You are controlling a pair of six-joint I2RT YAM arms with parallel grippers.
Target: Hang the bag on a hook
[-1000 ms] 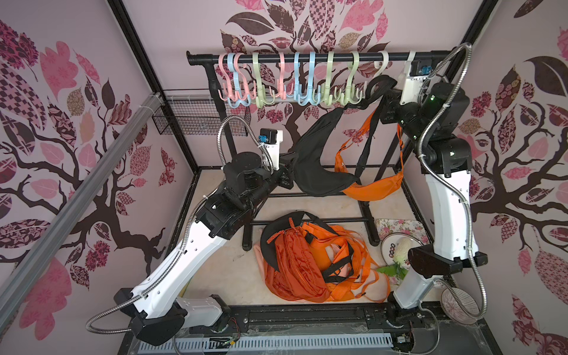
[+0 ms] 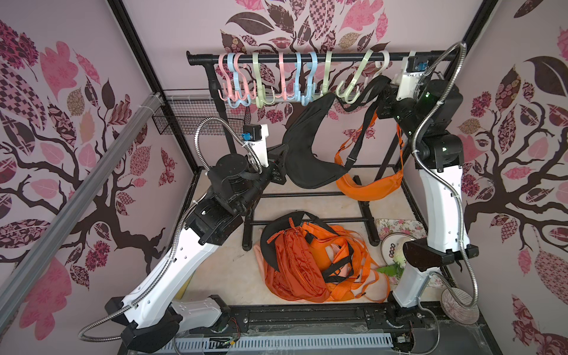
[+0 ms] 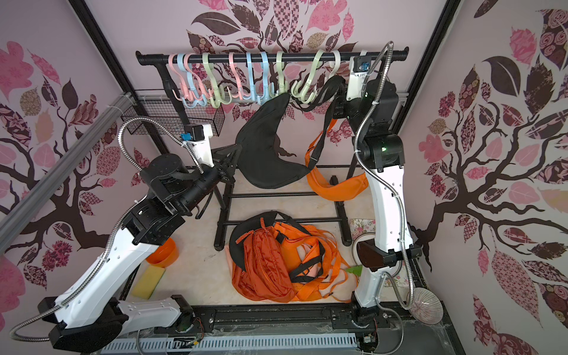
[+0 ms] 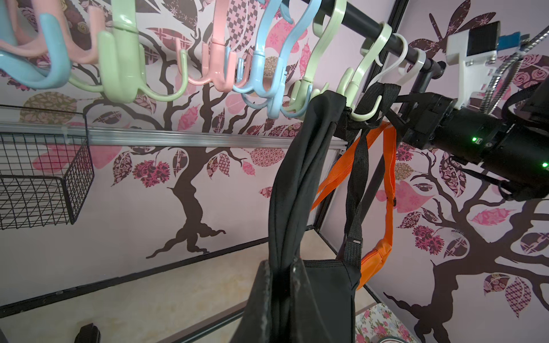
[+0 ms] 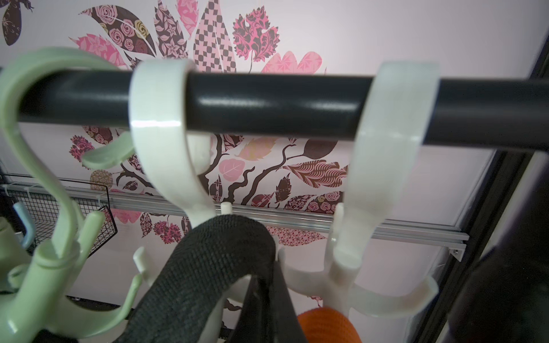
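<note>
The black bag (image 2: 310, 156) hangs in the air between my two grippers, below the rail. My left gripper is shut on a folded edge of its body. At the right, my right gripper is shut on the black strap (image 5: 214, 257), which arches up from its fingertips. A green hook (image 2: 355, 77) leans on the rail beside the strap. In the left wrist view, a prong of this green hook (image 4: 366, 114) crosses in front of the strap; whether the strap rests in it I cannot tell.
Several pink, blue and green hooks (image 2: 281, 77) hang close together further left on the black rail (image 2: 343, 57). An orange bag (image 2: 372, 188) hangs behind at the right. An orange-red backpack (image 2: 295, 260) lies on the floor below. A wire basket (image 2: 183, 115) is at back left.
My left gripper has moved left, carrying the bag's body left and slightly up. My right gripper has shifted a little left. The green hook near the strap has swung from upright to tilted.
</note>
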